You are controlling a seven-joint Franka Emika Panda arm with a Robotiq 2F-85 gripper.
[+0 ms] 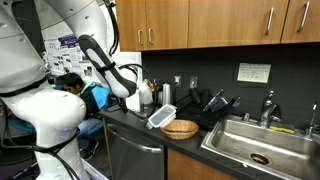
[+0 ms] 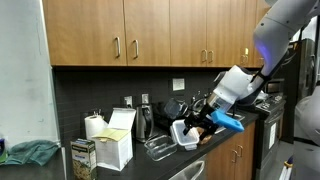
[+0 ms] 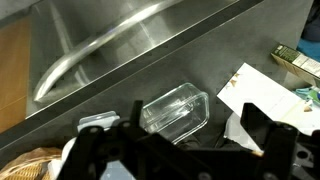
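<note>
My gripper stands open in the wrist view, its black fingers (image 3: 132, 118) spread wide with nothing held between them. Below it on the dark counter lies a clear rectangular glass dish (image 3: 178, 115), framed by the gap. In exterior view 2 that dish (image 2: 160, 147) sits on the counter, right of an open white box (image 2: 115, 145). The white arm (image 1: 95, 55) reaches over the left part of the counter in exterior view 1; its fingertips are too small to make out there.
A white plastic tub (image 1: 161, 117) and a wicker basket (image 1: 181, 130) stand farther along the counter, before the sink (image 1: 250, 142). A small printed box (image 2: 84, 160) is near the white box. Kettles (image 2: 144, 120) line the back wall. A steel appliance handle (image 3: 75, 60) runs along the front.
</note>
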